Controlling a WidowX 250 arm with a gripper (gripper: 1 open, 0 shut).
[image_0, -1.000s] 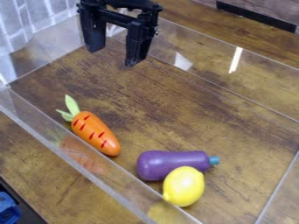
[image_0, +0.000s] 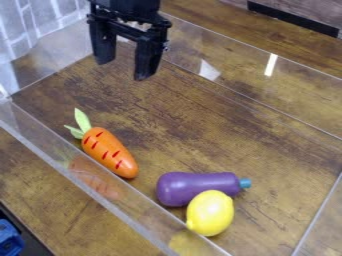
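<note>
My black gripper (image_0: 126, 62) hangs at the top left of the camera view, open, with nothing between its two fingers, above the back part of a clear-walled area on the wooden table. An orange toy carrot (image_0: 110, 151) with a green top lies at the lower left, below and apart from the gripper. A purple toy eggplant (image_0: 194, 187) lies at the lower middle, and a yellow lemon (image_0: 210, 213) sits just in front of it.
Clear walls (image_0: 56, 151) surround the toys on the left, back and right. The middle and right of the wooden floor (image_0: 234, 120) are bare. A blue object (image_0: 7, 240) shows at the lower left edge, outside the walls.
The gripper now sits slightly lower than where it was a second ago. The toys have not moved.
</note>
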